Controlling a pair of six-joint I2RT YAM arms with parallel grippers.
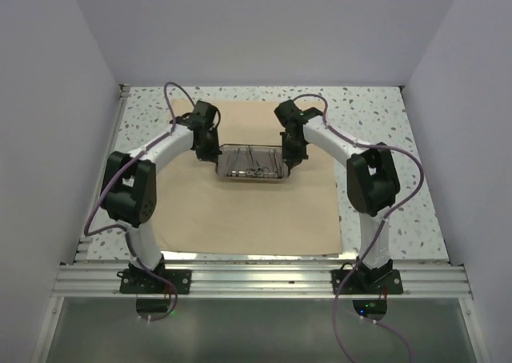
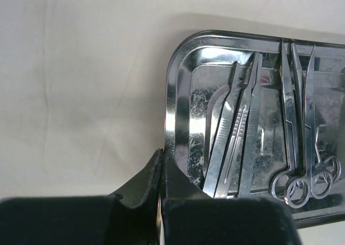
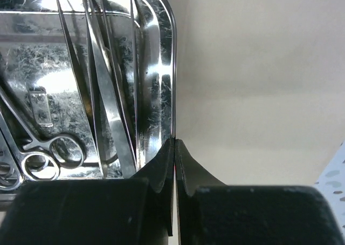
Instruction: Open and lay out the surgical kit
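The metal tray [image 1: 252, 181] lies over the cream cloth in the top view, with its short ends between my two grippers. Inside it are scalpel handles [image 2: 233, 131] at the left, scissors [image 2: 294, 121] beside them, and tweezers [image 3: 108, 91] at the right end. My left gripper is shut on the tray's left rim. At the opposite end, my right gripper is shut on the right rim. Both wrist views show the fingertips meeting at the rim. Whether the tray touches the cloth I cannot tell.
The cream cloth [image 1: 248, 223] is clear in front of the tray and behind it. Around it shows the speckled table top [image 1: 392, 219]. Grey walls [image 1: 264, 27] enclose the back and sides.
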